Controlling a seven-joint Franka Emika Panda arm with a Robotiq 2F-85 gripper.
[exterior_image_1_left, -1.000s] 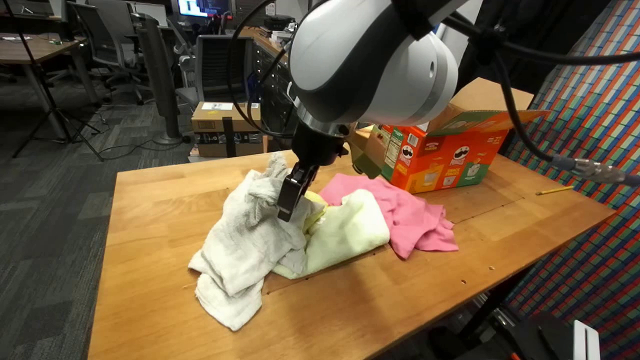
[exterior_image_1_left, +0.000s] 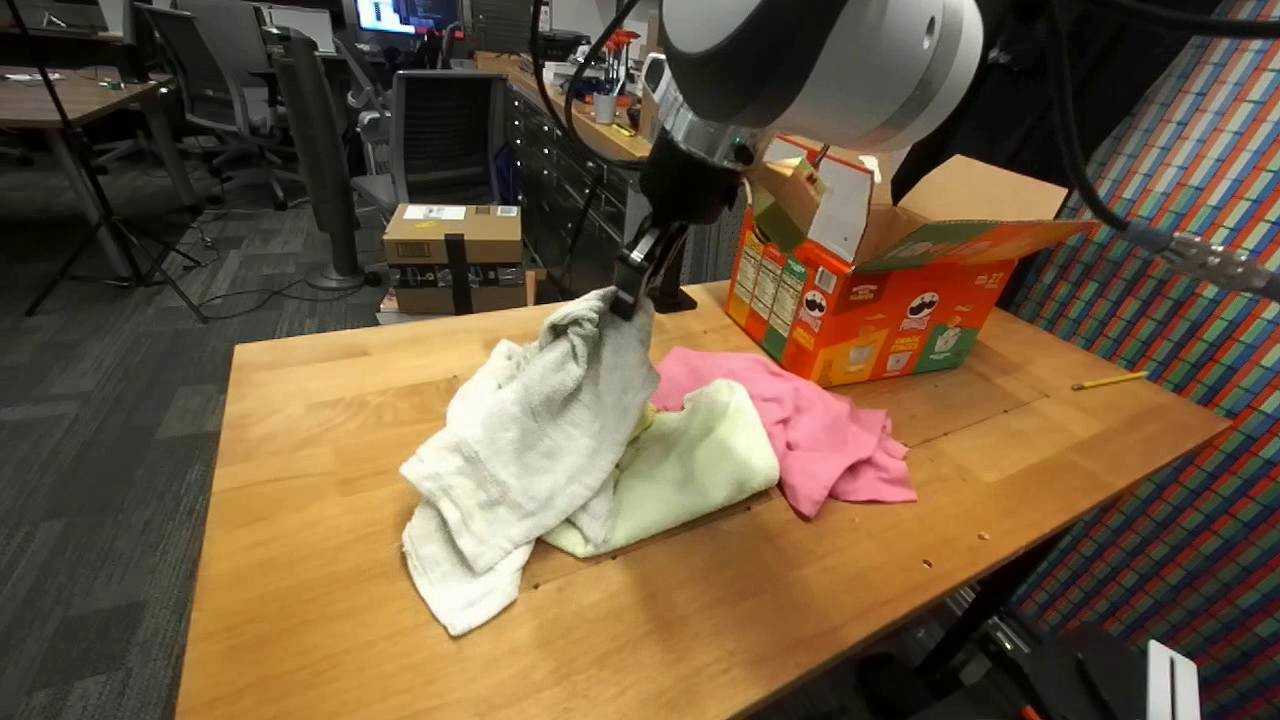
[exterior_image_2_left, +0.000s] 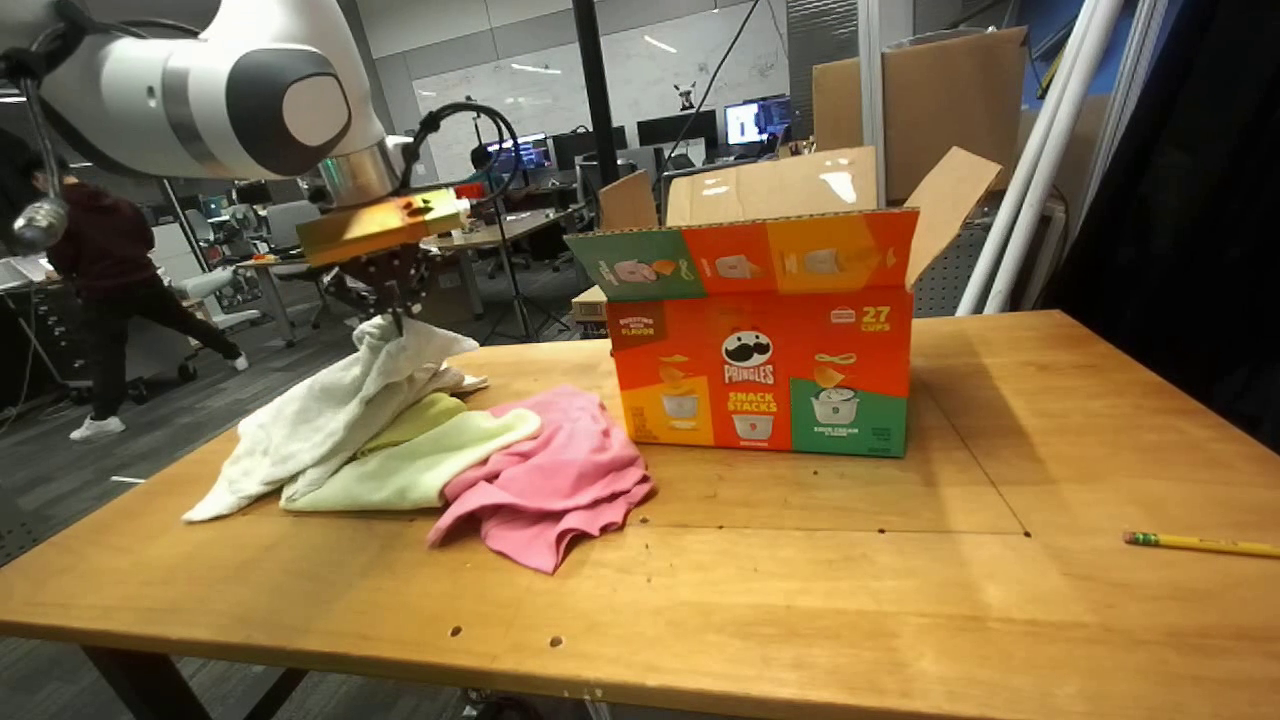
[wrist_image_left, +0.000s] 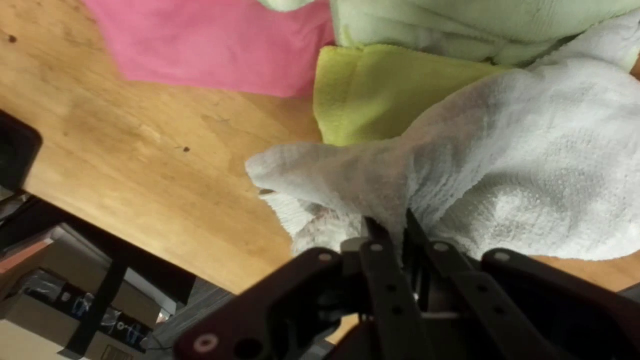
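Note:
My gripper (exterior_image_1_left: 626, 300) is shut on a raised fold of the white cloth (exterior_image_1_left: 528, 438). From that pinch the cloth slopes down to the left, its lower end resting on the table. In the wrist view the white cloth (wrist_image_left: 540, 162) runs between the fingertips. Beneath and beside it lie a pale green cloth (exterior_image_1_left: 696, 462) and a yellow cloth (wrist_image_left: 384, 90), the yellow one partly covered. A pink cloth (exterior_image_2_left: 558, 474) is spread to the right of the green one, touching it.
An open orange Pringles box (exterior_image_2_left: 768, 348) stands behind and right of the cloths, flaps spread. A yellow pencil (exterior_image_2_left: 1200, 545) lies far right on the wooden table (exterior_image_2_left: 780, 600). The table's front stretch is clear.
My gripper has risen and moved right, toward the box, pulling the white cloth's upper part up with it. The cloth's lower end has shifted slightly. Green and pink cloths look unmoved.

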